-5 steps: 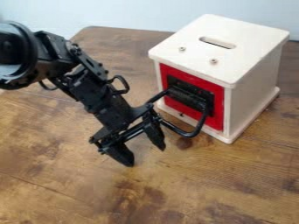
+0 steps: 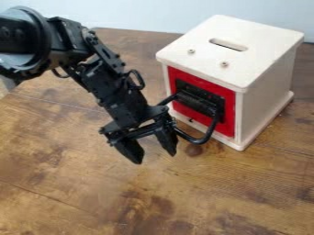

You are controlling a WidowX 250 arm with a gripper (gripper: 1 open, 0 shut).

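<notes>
My black gripper (image 2: 150,147) hangs angled downward left of a pale wooden box (image 2: 252,64), its two fingers apart and nothing seen between them. The box has a slot on top and a red front panel (image 2: 186,111) carrying a black latch fitting (image 2: 207,95) with a black handle (image 2: 203,138) that sticks out toward the gripper. The gripper's fingers are beside the handle's outer end; whether they touch it is unclear.
The brown wooden table (image 2: 160,202) is clear in front and to the left of the box. A white wall lies behind the table's back edge.
The arm and gripper have shifted a little up and to the right, with the wrist raised and the fingers turned. The box stays where it was.
</notes>
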